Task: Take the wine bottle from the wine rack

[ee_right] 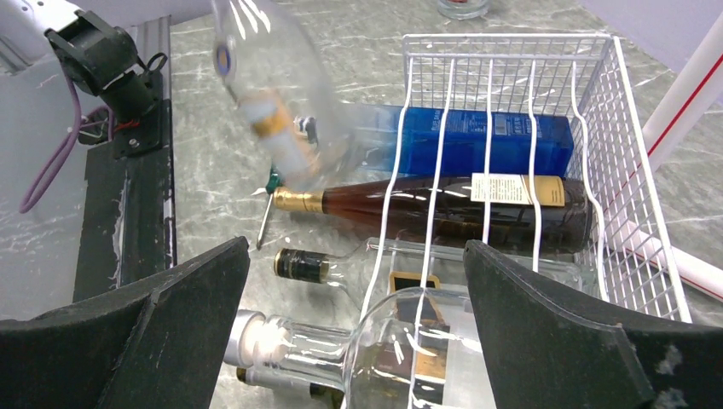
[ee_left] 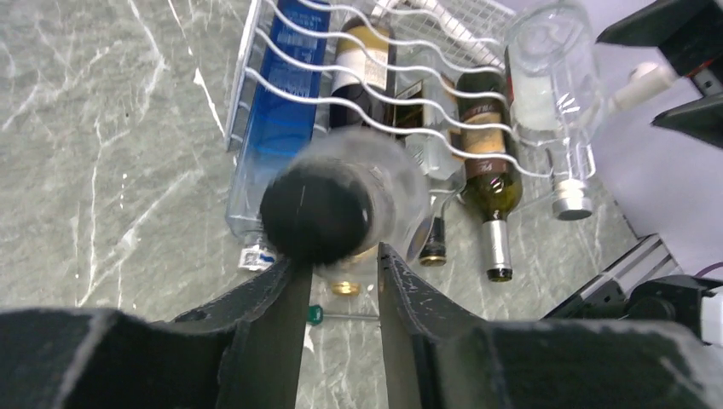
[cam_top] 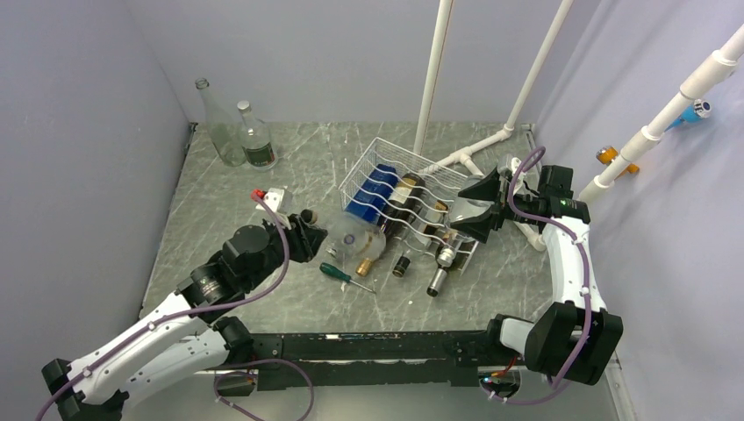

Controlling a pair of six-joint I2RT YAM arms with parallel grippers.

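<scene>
A clear bottle with a black cap (ee_left: pixel 315 213) is in the air, tilted and blurred by motion. It is beside the white wire rack (cam_top: pixel 379 149) in the top view, its cap end close to my left gripper (cam_top: pixel 314 237). In the left wrist view, the left gripper's fingers (ee_left: pixel 273 328) stand part open, and the table shows through the gap. The cap lies just above the fingertips; whether they touch is unclear. Its glass body (ee_right: pixel 286 111) also shows in the right wrist view. My right gripper (cam_top: pixel 485 207) is open around another clear bottle (ee_right: pixel 298 349) on the rack.
A blue bottle (ee_right: pixel 477 136), a dark brown bottle (ee_right: pixel 409 204) and others lie on the rack. A green screwdriver (cam_top: pixel 338 274) lies in front. Two clear bottles, one tall (cam_top: pixel 219 127) and one labelled (cam_top: pixel 256 140), stand at the back left. White pipes (cam_top: pixel 482 143) edge the right.
</scene>
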